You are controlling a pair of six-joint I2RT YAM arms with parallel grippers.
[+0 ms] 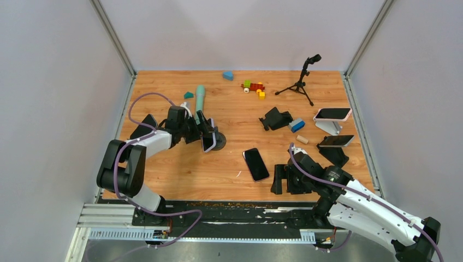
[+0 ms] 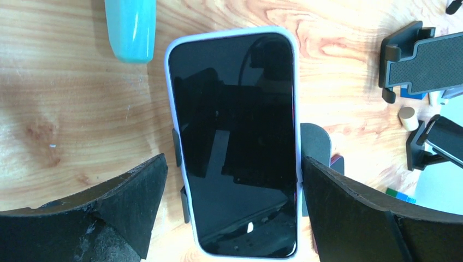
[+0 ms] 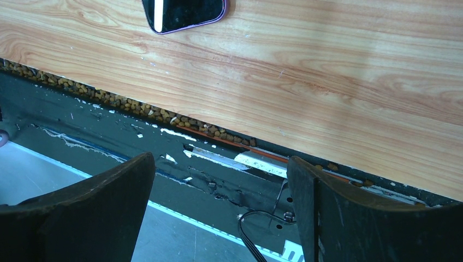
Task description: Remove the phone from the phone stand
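Note:
A dark-screened phone with a pale lilac rim rests on a phone stand, whose dark round base shows beside it in the top view. Small dark lips of the stand hold the phone's left edge. My left gripper is open around the phone: its right finger overlaps or touches the right rim, while a gap separates the left finger from the left rim. Whether that contact is firm I cannot tell. My right gripper hangs open and empty near the front edge.
Another phone lies flat mid-front. Phones on stands line the right side, below a black tripod. A teal bottle-like object lies close behind my left gripper. Toy bricks lie at the back.

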